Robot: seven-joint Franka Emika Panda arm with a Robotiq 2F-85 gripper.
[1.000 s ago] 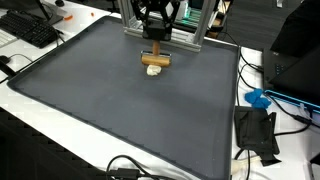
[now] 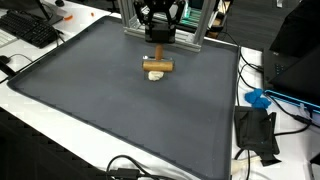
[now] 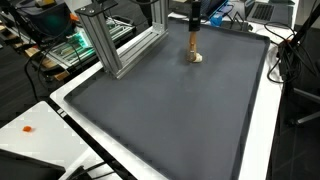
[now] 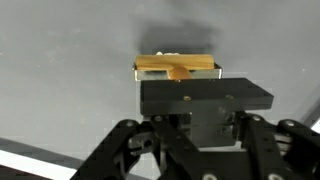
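Part of my gripper, a dark block (image 4: 205,97), crosses the middle of the wrist view and covers its fingertips. Just past its edge shows a wooden tool with a cylindrical crosspiece (image 4: 175,62) and a rounded wooden knob or handle end (image 4: 179,73). In exterior view 1 my gripper (image 2: 159,42) hangs over this tool, its wooden stem running up to the fingers and its crosspiece (image 2: 157,65) lying sideways. Below it shows a small pale round piece (image 2: 155,76), seen in exterior view 2 as a whitish end (image 3: 196,58). How tightly the fingers stand on the stem is hidden.
A wide grey mat (image 2: 130,105) covers most of the table and is clear in front of the tool. A silver-grey metal frame (image 2: 181,41) stands behind the gripper. Blue and black items (image 2: 256,98) with cables lie at the right.
The gripper, wooden crosspiece and pale piece have all shifted slightly down in exterior view 1, keeping about the same arrangement. The rest of the table looks unchanged.
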